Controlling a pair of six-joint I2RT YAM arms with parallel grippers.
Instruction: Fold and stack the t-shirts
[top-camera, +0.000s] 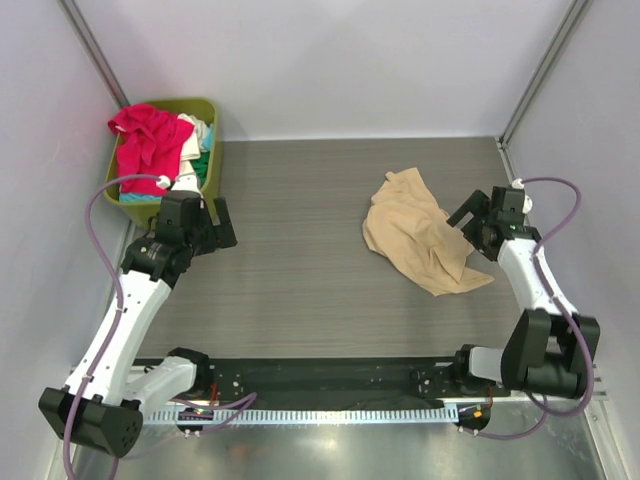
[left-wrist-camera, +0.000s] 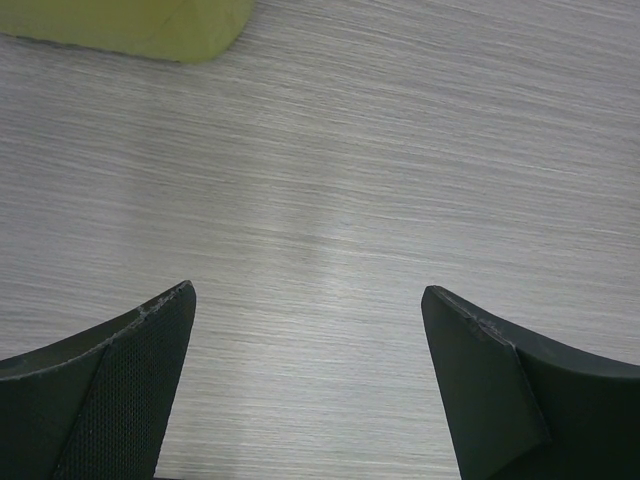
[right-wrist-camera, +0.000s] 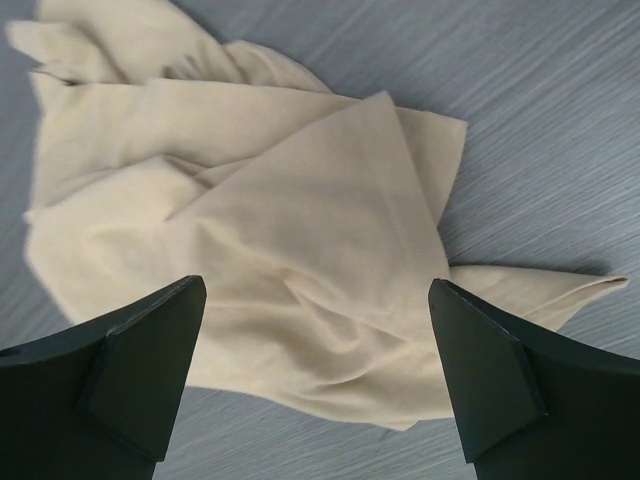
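A crumpled beige t-shirt lies on the right half of the table; in the right wrist view its folds fill the middle. My right gripper stands open over the shirt's right side, with nothing held. My left gripper is open at the left, in front of the green bin, over bare table. The bin holds a red cloth with white, green and blue ones.
Walls enclose the table at the back and both sides. The middle and front left of the table are clear. The bin fills the back left corner.
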